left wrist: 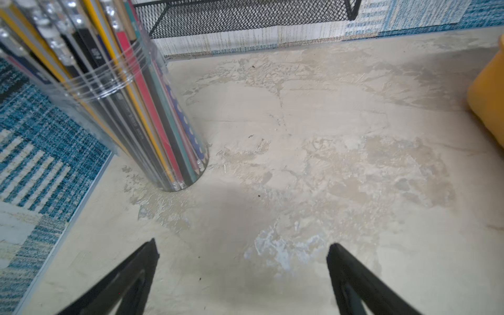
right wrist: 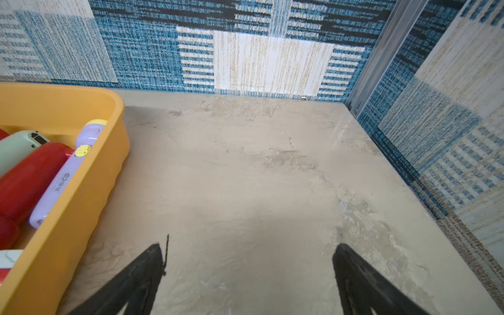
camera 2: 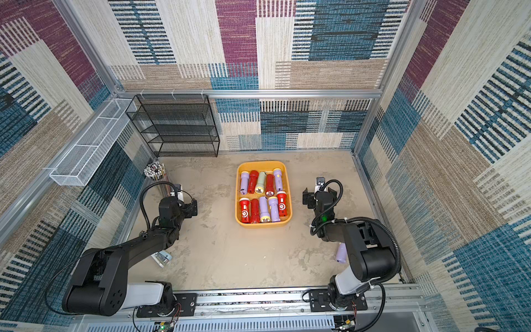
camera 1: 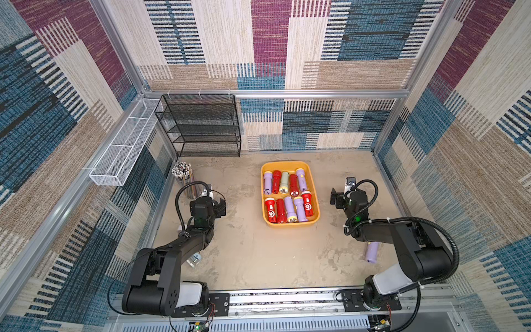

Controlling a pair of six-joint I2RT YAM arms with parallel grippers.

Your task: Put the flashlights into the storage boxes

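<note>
A yellow-orange box [camera 1: 290, 223] in the table's middle holds several red, lavender and pale green flashlights [camera 1: 281, 210] in two rows. A lone lavender flashlight [camera 1: 371, 251] lies at the right near the right arm. My left gripper is open and empty, low on the left near the pencil cup [left wrist: 147, 120]. My right gripper is open and empty, just right of the box [right wrist: 78, 220].
A black mesh rack [camera 1: 202, 124] stands at the back left. A white wire basket [camera 1: 124, 141] hangs on the left wall. A small object [camera 1: 193, 257] lies by the left arm. The back right and front middle are clear.
</note>
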